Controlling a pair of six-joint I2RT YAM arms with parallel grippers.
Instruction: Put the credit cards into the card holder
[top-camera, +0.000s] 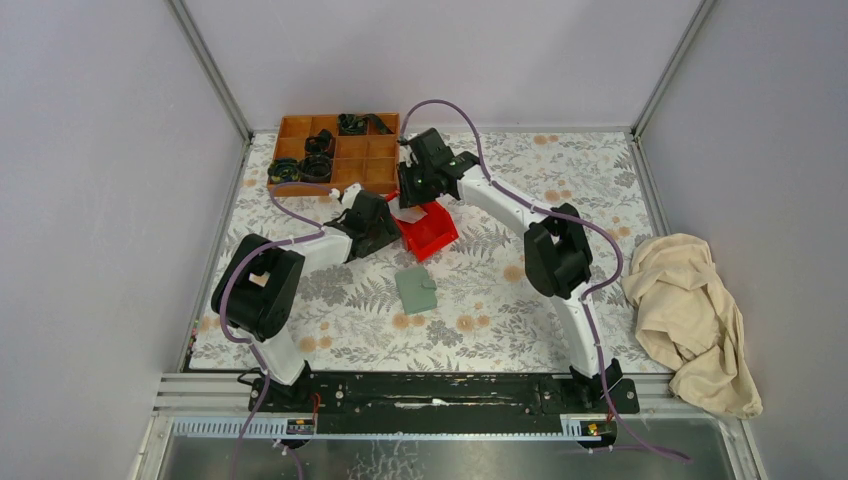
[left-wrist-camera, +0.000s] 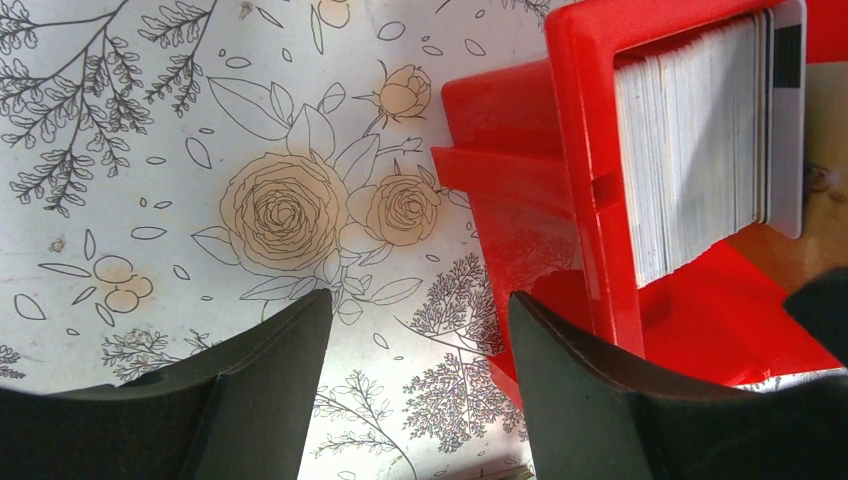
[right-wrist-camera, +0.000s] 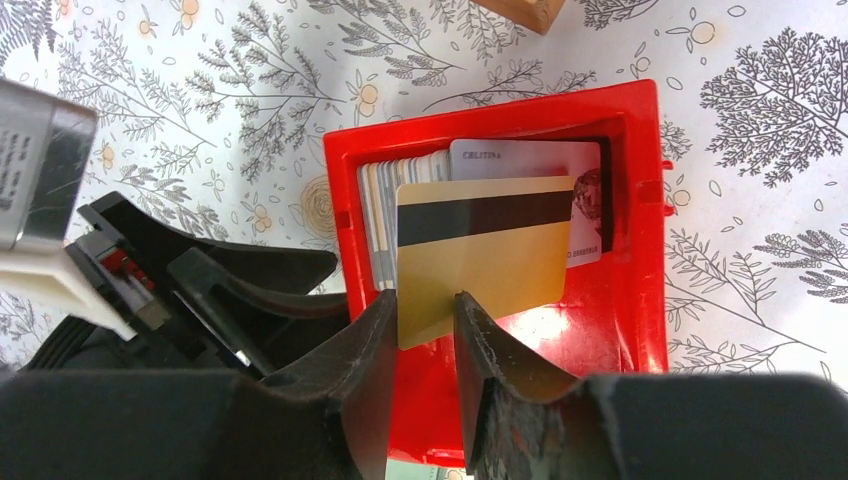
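A red box (top-camera: 430, 232) holds a tight row of cards (left-wrist-camera: 690, 140), seen edge-on in the left wrist view. In the right wrist view a gold card (right-wrist-camera: 480, 250) with a dark stripe leans in front of a pale card (right-wrist-camera: 500, 160). My right gripper is part open, and the gold card's lower left corner lies between its fingertips; no firm grip shows. Beside the box's side wall, my left gripper stands open and empty, its right finger close to the red wall. The green card holder (top-camera: 416, 289) rests on the table in front of the box.
An orange wooden tray (top-camera: 350, 146) with dark coiled items stands behind the left arm. A beige cloth (top-camera: 690, 320) lies bunched at the right. The patterned table (top-camera: 500, 330) is otherwise clear to the front and right.
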